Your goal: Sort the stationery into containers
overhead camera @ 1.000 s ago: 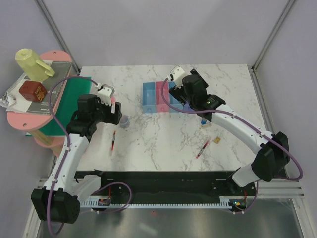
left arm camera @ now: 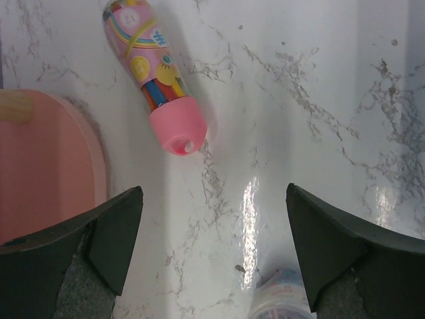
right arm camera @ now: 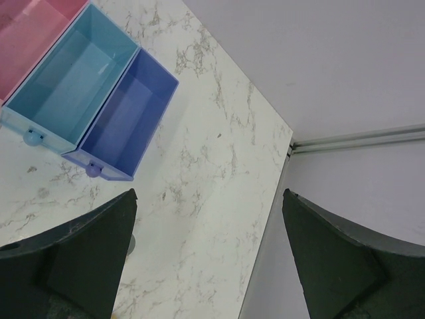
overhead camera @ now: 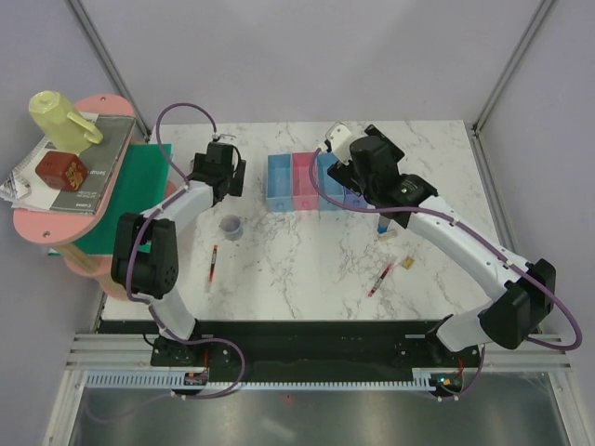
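In the left wrist view, a pink patterned tube [left arm camera: 149,56] with a pink cap lies on the marble table, beyond the spread fingers of my left gripper. That gripper is open and empty. From above, the arm hides the tube. My right gripper is also open, with only table below it, to the right of the violet bin [right arm camera: 133,116]. Four bins stand in a row: blue [overhead camera: 279,190], pink [overhead camera: 304,181], light blue [overhead camera: 329,214] and violet. A red pen [overhead camera: 213,263] and another pen [overhead camera: 380,280] lie in front.
A clear cup [overhead camera: 231,226] stands near the left arm. The pink shelf [overhead camera: 51,223] with a mug and books edges the left side. A small yellow item [overhead camera: 407,262] and a blue item [overhead camera: 383,224] lie at right. The table's centre is clear.
My left arm has swung further toward the back of the table, its gripper moving back and slightly right. The right arm has shifted only slightly. The objects have not visibly moved.
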